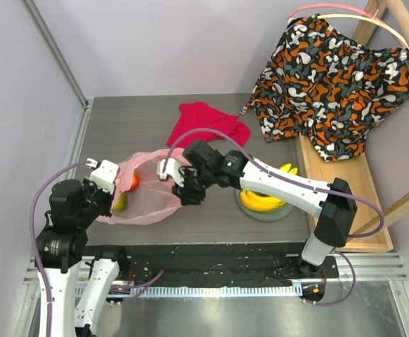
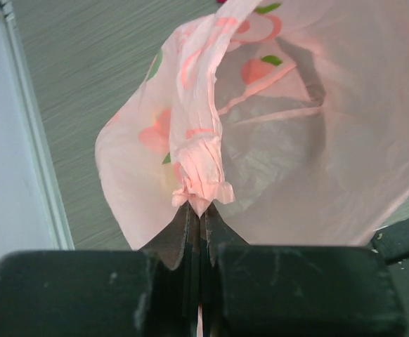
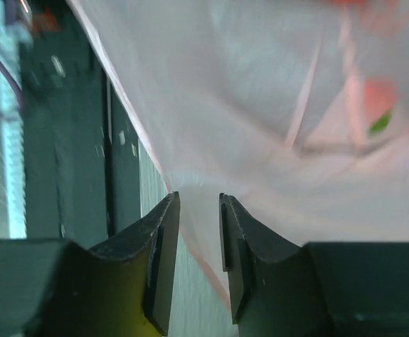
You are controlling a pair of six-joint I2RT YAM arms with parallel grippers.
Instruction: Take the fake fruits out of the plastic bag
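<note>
The pink plastic bag [image 1: 152, 184] lies mouth-open at the table's left side. An orange-red fruit [image 1: 135, 182] and a green-yellow fruit [image 1: 121, 202] show inside it. My left gripper is shut on the bag's gathered edge [image 2: 202, 168], at the bag's left side. At the bag's right edge, my right gripper [image 1: 190, 202] points down. Its fingers [image 3: 164, 260] stand a narrow gap apart in the right wrist view, with bag film [image 3: 261, 189] beyond them. No fruit shows between them, and whether they pinch any film cannot be told.
Yellow fruit [image 1: 262, 202] lies on a green-grey plate [image 1: 278, 213], partly hidden under my right arm. A red cloth [image 1: 204, 125] is at the back. To the right stands a wooden tray [image 1: 362, 186] with patterned fabric [image 1: 331, 84] above it.
</note>
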